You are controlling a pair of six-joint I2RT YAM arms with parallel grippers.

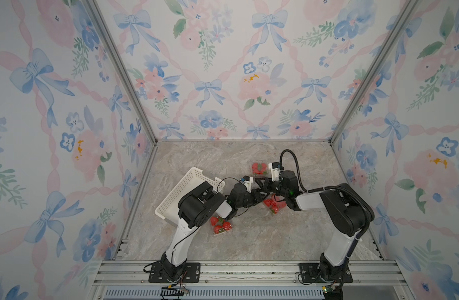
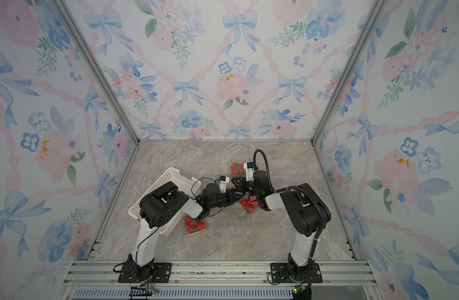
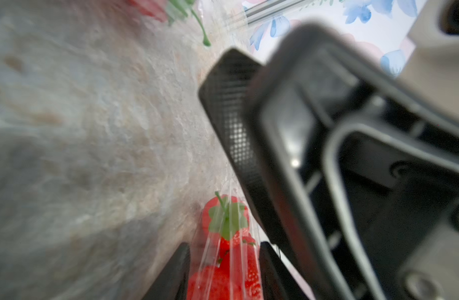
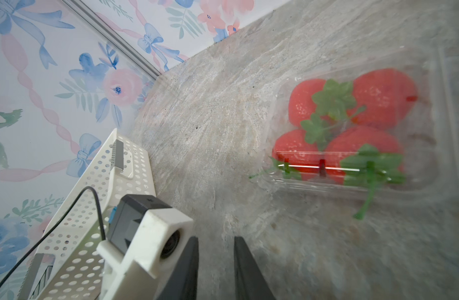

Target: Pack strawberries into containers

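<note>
A clear plastic box of strawberries (image 1: pixel 273 204) sits mid-table, partly hidden under the grippers. My left gripper stands open, and that box's strawberries (image 3: pixel 228 220) show between its fingers; whether they touch the plastic I cannot tell. Close beside it, my right gripper is part open with nothing between its fingers. Behind both, another clear box of strawberries (image 4: pixel 349 135) lies flat. A third box (image 1: pixel 221 226) rests near the white basket (image 1: pixel 170 200), which is partly covered by the left arm.
The two grippers nearly meet at the table's middle, and the black right finger (image 3: pixel 239 125) looms large in the left wrist view. Bare table (image 1: pixel 309 155) lies at the back right and along the front. A patterned wall (image 1: pixel 229 100) closes the back.
</note>
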